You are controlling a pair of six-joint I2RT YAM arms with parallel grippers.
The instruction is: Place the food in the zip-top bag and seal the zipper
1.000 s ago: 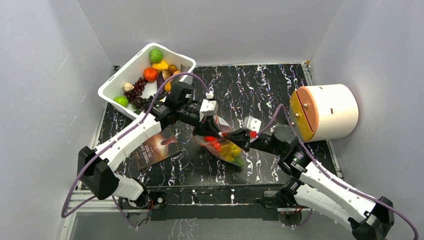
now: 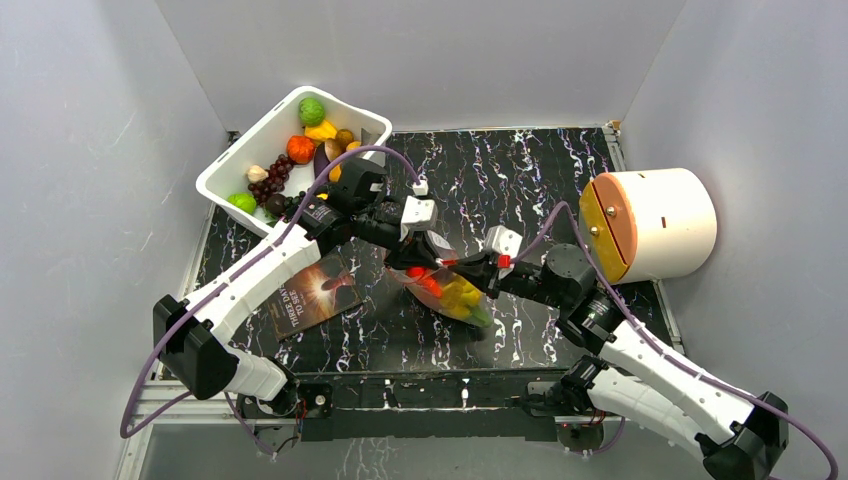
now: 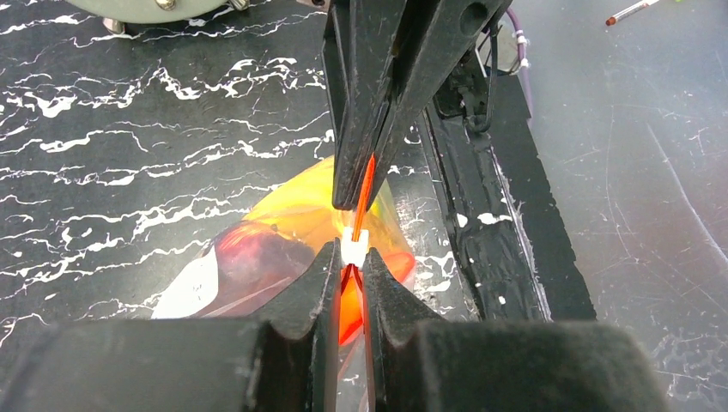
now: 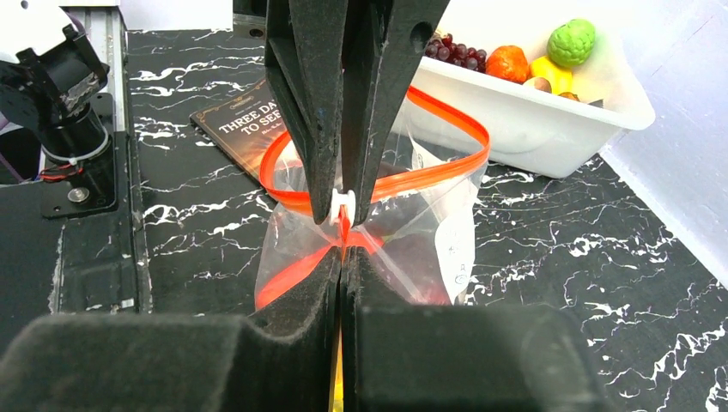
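The clear zip top bag [image 2: 455, 305] sits mid-table with red, yellow and green food inside, its orange zipper [image 4: 438, 172] upward. In the left wrist view, my left gripper is shut on the white slider [image 3: 354, 243] at the zipper. My right gripper is shut at the orange zipper strip just beside the slider, tips facing the left gripper's; whether it pinches the strip is hard to tell.
A white tub [image 2: 220, 180] of play food stands back left, a book [image 2: 310, 300] lies front left, and a cream cylinder box [image 2: 665, 225] with yellow front sits at right. Back centre is clear.
My right arm has shifted slightly over the last second, now a little further back than where it was. The left arm looks almost still.
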